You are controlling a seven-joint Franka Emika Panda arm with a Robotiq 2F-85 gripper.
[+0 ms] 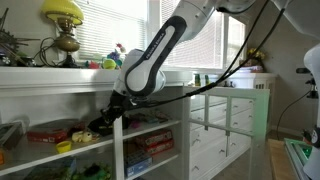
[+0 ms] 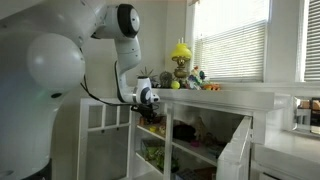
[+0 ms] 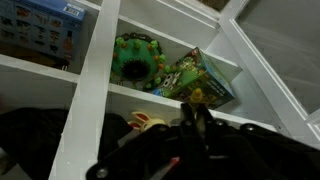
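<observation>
At the front of the open shelf unit, my gripper (image 1: 112,108) reaches in beside the upright divider. In the wrist view the dark gripper appears shut, with a small yellow-orange piece (image 3: 197,97) at its fingertips. Too little light falls there to tell what that piece is. The second exterior view shows the gripper (image 2: 142,113) near the shelf's end, its fingertips hard to make out. Beyond the fingers, in the wrist view, a round green toy (image 3: 137,60) and a colourful box (image 3: 198,76) occupy a compartment.
A white divider (image 3: 88,85) and shelf edges hem in the wrist. Dark cloth (image 3: 32,135) lies at lower left. Stacked boxes (image 1: 160,144) fill the compartment right of the divider. A white door (image 1: 236,132) stands open at the right. A lamp (image 1: 66,22) sits on top.
</observation>
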